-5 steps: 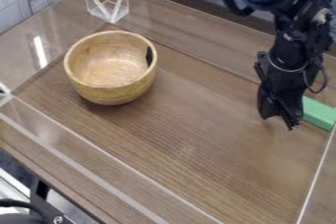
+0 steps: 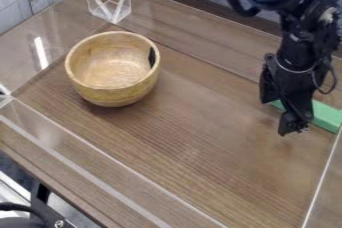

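My black gripper [image 2: 291, 114] is at the right of the camera view, low over the table [image 2: 187, 152], its fingers apart. It stands at the left end of a green block [image 2: 315, 114], which lies flat and is partly hidden behind it. Whether the fingers touch the block cannot be told.
A wooden bowl [image 2: 112, 70] stands on the left of the table. A clear acrylic stand [image 2: 104, 7] is at the upper left. The middle and front of the table are clear.
My gripper's fingers have swung and spread at the left end of the green block, now reaching lower in view. The bowl has not moved.
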